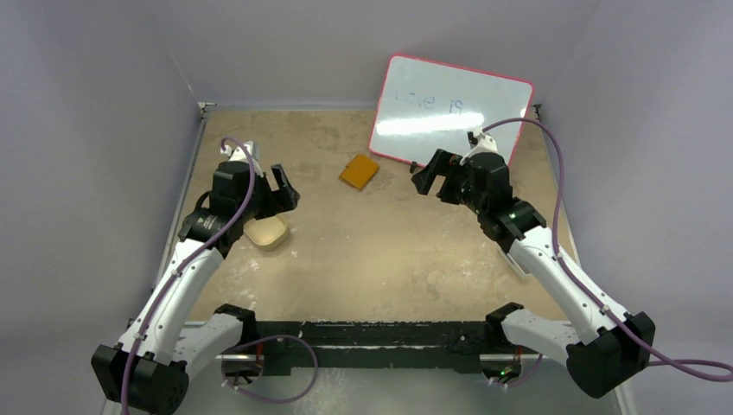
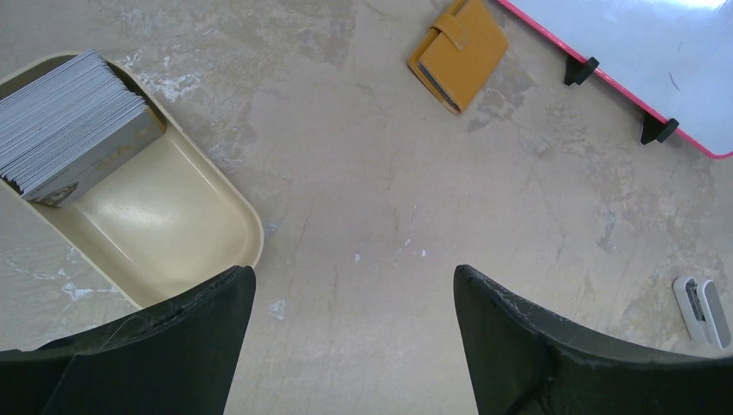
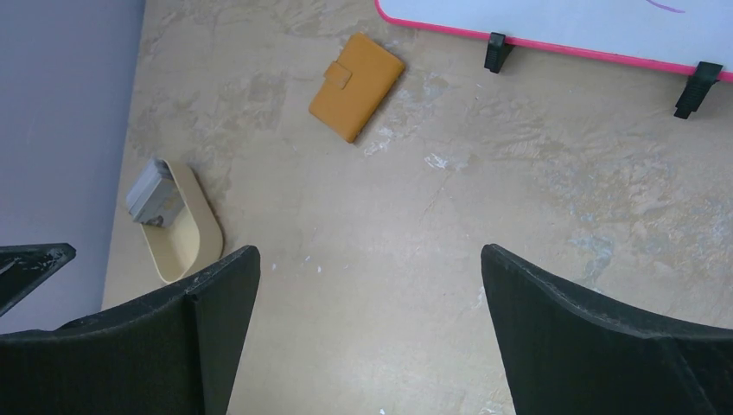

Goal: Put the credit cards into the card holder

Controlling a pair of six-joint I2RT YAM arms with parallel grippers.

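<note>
An orange-brown card holder (image 1: 360, 171) with a strap lies closed on the table, left of the whiteboard. In the left wrist view the same card holder (image 2: 460, 54) is at the top. A thick stack of cards (image 2: 76, 125) stands on edge in one end of a cream tray (image 2: 244, 226). My left gripper (image 1: 285, 188) hangs over the tray area, open and empty; its fingers (image 2: 186, 341) spread wide. At the right, my open right gripper (image 1: 425, 179) is above the table with nothing between its fingers.
A pink-edged whiteboard (image 1: 432, 95) stands at the back right, on black clips (image 3: 497, 52). A small white object (image 2: 702, 311) lies at the table's right side, mostly hidden by the right arm from above. The table's middle (image 1: 372, 251) is bare.
</note>
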